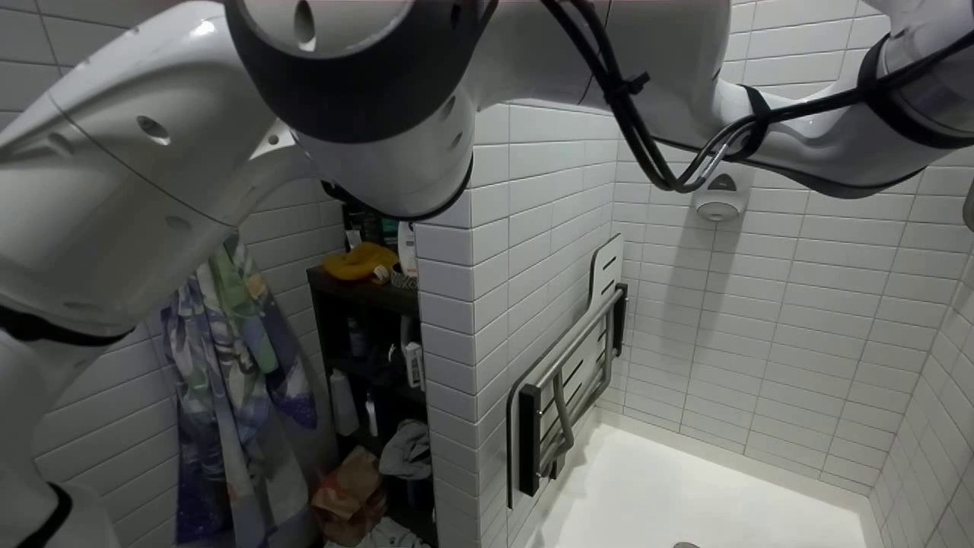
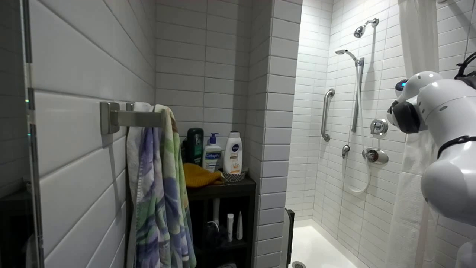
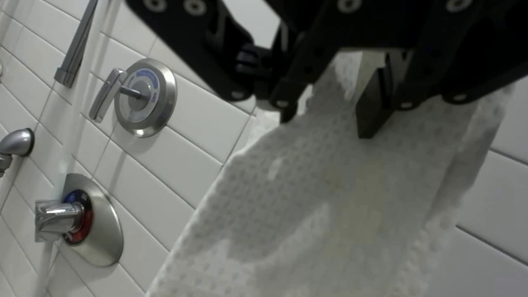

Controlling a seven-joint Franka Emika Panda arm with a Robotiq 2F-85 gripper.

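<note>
In the wrist view, my gripper reaches the white dimpled shower curtain (image 3: 356, 208) from above. Its dark fingers (image 3: 372, 111) stand apart, so it is open; gathered cloth lies between and below them. I cannot tell whether the cloth touches both pads. The same curtain (image 2: 412, 196) hangs at the right of exterior view 2, beside my white arm (image 2: 450, 107). Exterior view 1 shows the arm (image 1: 539, 55) stretched across the top, with its gripper end out of frame.
A lever valve (image 3: 143, 96) and a round-plated knob (image 3: 91, 218) jut from the tiled wall left of the gripper. A folded shower seat (image 1: 575, 383) hangs over the white floor (image 1: 685, 484). The shelf (image 2: 223, 190) holds bottles; a colourful towel (image 2: 160, 192) hangs nearby.
</note>
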